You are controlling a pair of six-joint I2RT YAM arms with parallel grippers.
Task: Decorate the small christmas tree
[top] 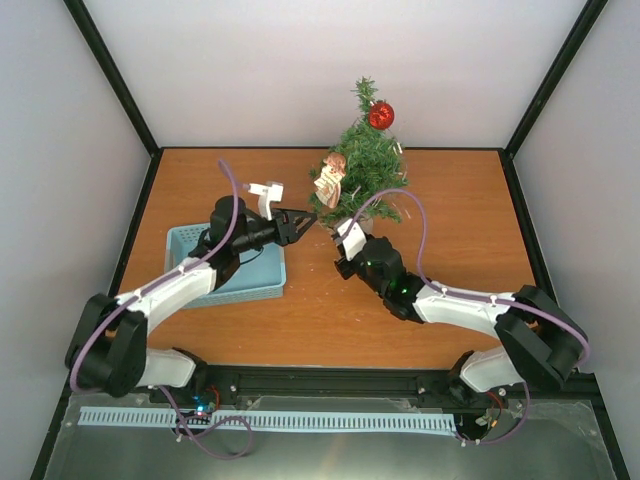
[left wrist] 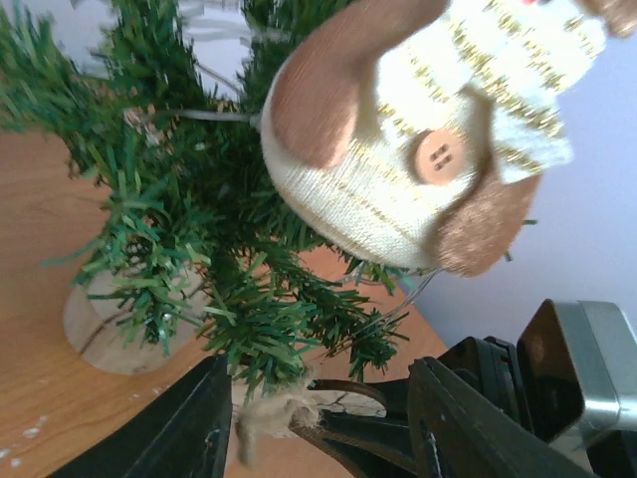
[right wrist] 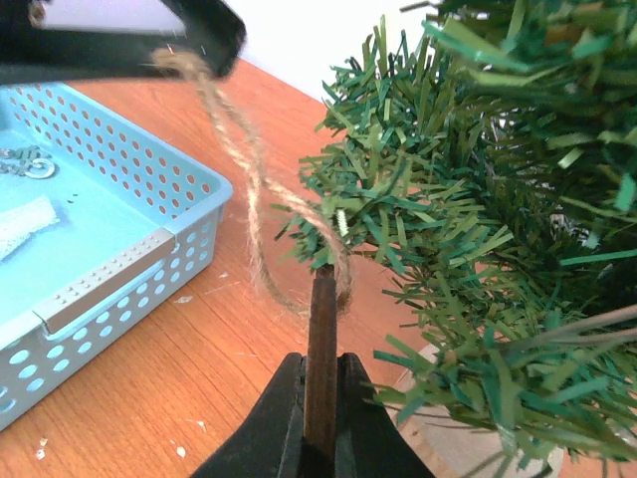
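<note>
The small green tree (top: pixel 370 160) bears a red ball (top: pixel 381 115) near its top and a plush ornament (top: pixel 330 180) on its left side. My right gripper (top: pixel 340 243), low in front of the tree, is shut on a thin brown ornament (right wrist: pixel 321 368) seen edge-on. A twine loop (right wrist: pixel 254 184) runs up from that ornament to the dark fingertip (right wrist: pixel 214 40) of my left gripper (top: pixel 314 219). In the left wrist view the fingers (left wrist: pixel 179 428) stand apart, with blurred twine (left wrist: pixel 274 410) in the gap; whether it touches them I cannot tell.
A light blue basket (top: pixel 240 295) stands left of the tree, under my left arm, with a few small items inside. Lower branches (left wrist: pixel 264 339) reach close to both grippers. Bare table (top: pixel 300 335) lies in front.
</note>
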